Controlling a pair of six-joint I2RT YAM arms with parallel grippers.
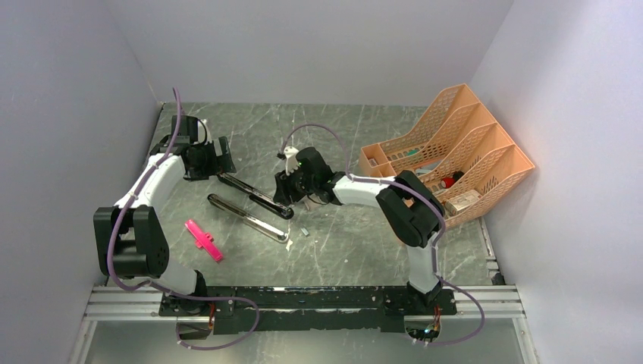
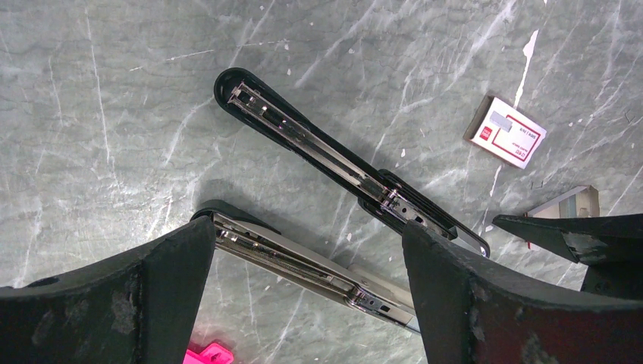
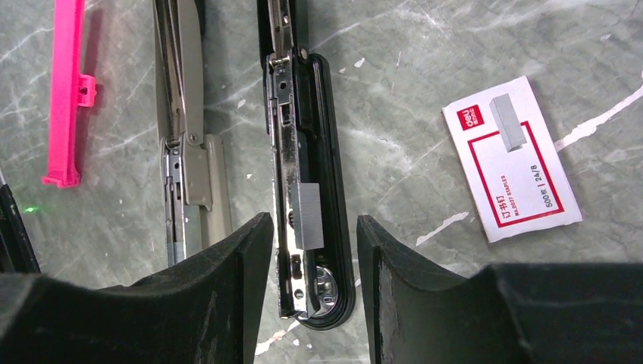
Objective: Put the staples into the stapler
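Note:
The black stapler (image 3: 330,152) lies folded open on the table, its metal magazine exposed. A grey strip of staples (image 3: 309,216) rests tilted on the magazine near its front end, overhanging the right side; it does not look seated in the channel. My right gripper is open over it, a finger to either side with visible gaps. My left gripper stands open above the far end of the staplers, nothing between its fingers. Beside the black one lies an opened grey-beige stapler (image 3: 182,129). A white staple box (image 3: 515,182) carries a picture of a strip on top.
A narrow pink plastic object (image 1: 203,240) lies at the left front. An orange compartment organizer (image 1: 485,144) with assorted items occupies the right side. A small grey piece (image 1: 305,231) sits on the table near the staplers. The back middle of the table is clear.

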